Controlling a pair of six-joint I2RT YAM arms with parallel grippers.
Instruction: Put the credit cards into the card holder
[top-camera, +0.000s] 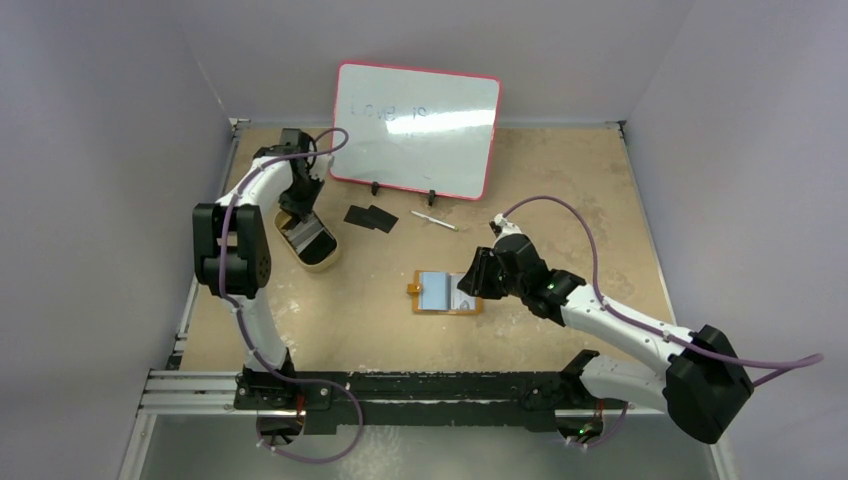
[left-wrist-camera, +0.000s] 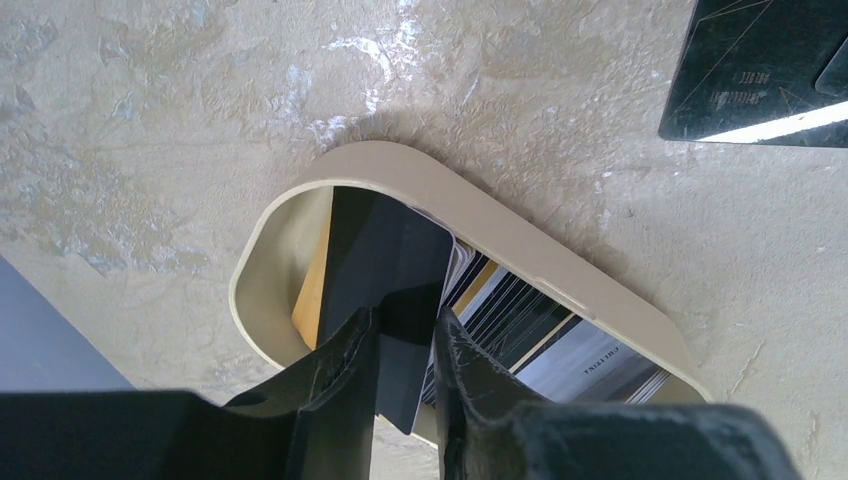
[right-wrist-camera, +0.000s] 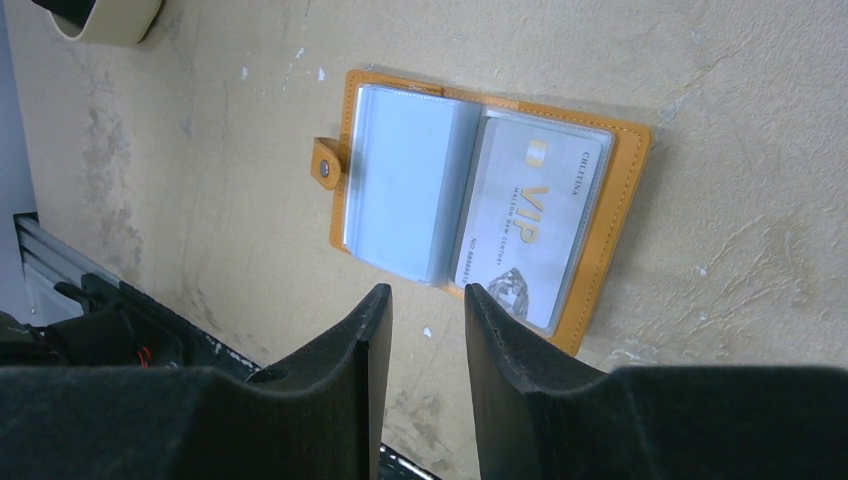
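Observation:
In the left wrist view, a dark card (left-wrist-camera: 385, 245) leans at one end of the beige box (left-wrist-camera: 560, 265), with more cards packed on edge beside it. My left gripper is over this card, its fingers part open, one toward each side of it; contact cannot be made out. The orange-brown card holder (right-wrist-camera: 620, 210) lies spread open on the table, a blue-white page (right-wrist-camera: 400, 180) on one side and a VIP card (right-wrist-camera: 530, 215) in a clear sleeve on the other. Just by the holder, my right gripper is open and empty.
Two dark cards (top-camera: 371, 217) lie flat to the right of the box. A white pen (top-camera: 434, 220) rests beyond them, and a whiteboard (top-camera: 415, 130) stands at the back. Bare table (top-camera: 365, 290) separates box and holder.

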